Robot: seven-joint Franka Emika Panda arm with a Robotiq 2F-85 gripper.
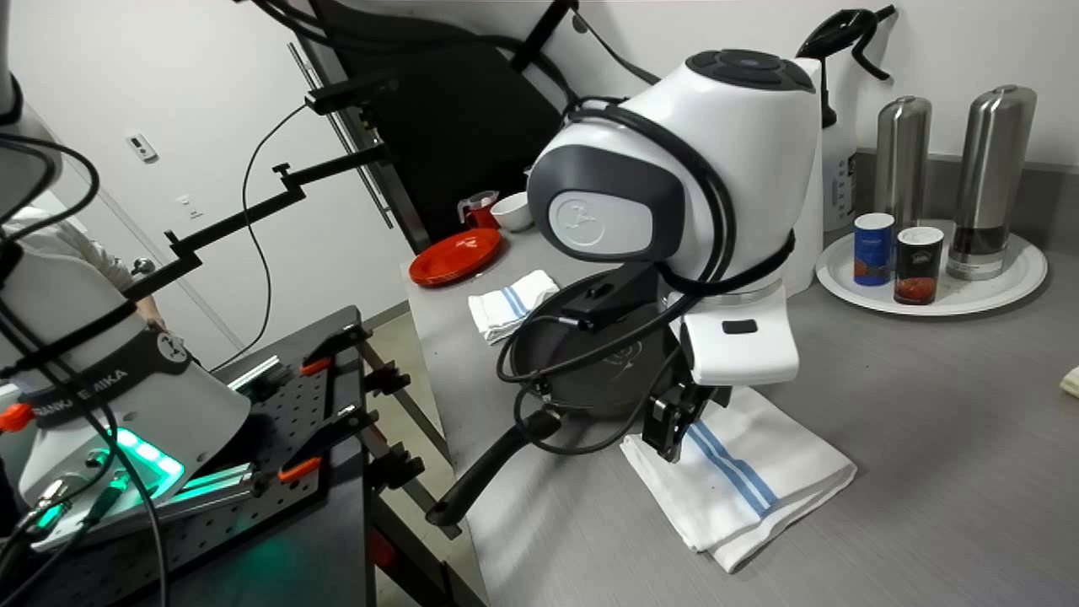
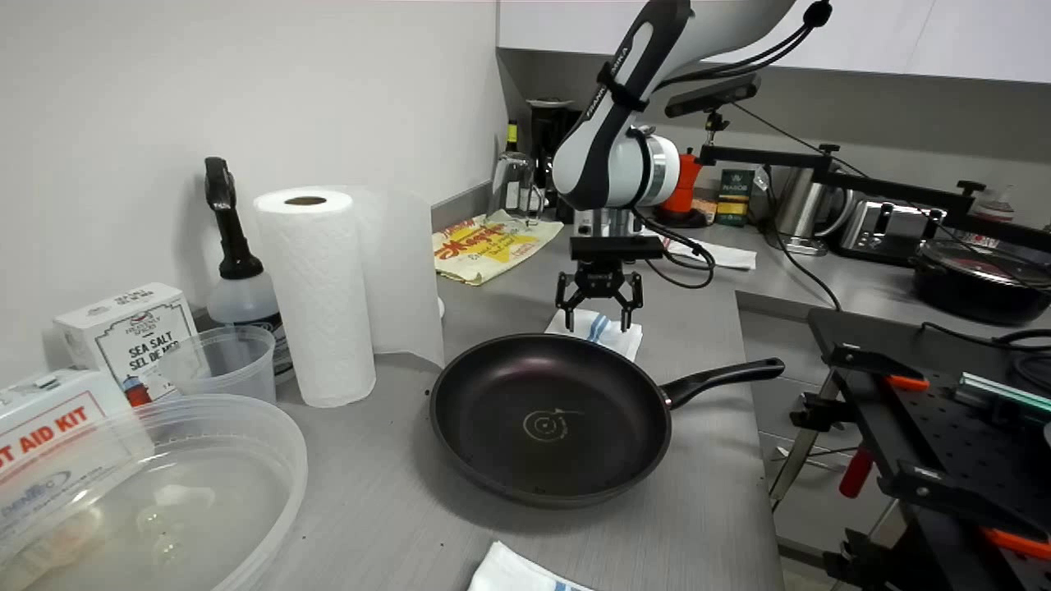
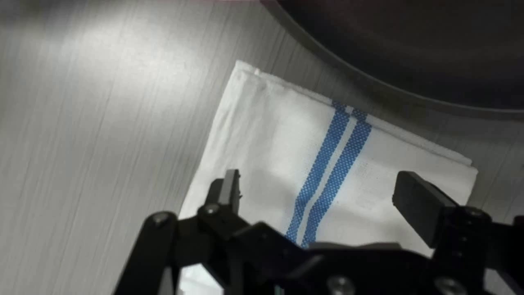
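Observation:
A folded white towel with two blue stripes (image 1: 748, 475) lies flat on the grey counter. Over it hangs my gripper (image 2: 598, 313), open, fingers pointing down and apart, nothing between them. In the wrist view the towel (image 3: 275, 132) shows beneath and between the two spread fingers. Right beside the towel sits a black frying pan (image 2: 552, 423), empty, its handle (image 2: 724, 379) reaching toward the counter's edge. The pan's rim (image 3: 353, 73) curves close past the towel's edge in the wrist view.
A second striped towel (image 1: 512, 303) lies on the pan's other side, near red plates (image 1: 457, 256). Paper towels (image 2: 315, 295) and a clear plastic bowl (image 2: 281, 463) stand along the wall side. A white tray (image 1: 1027, 278) holds shakers and mills. The counter right of the towel is bare.

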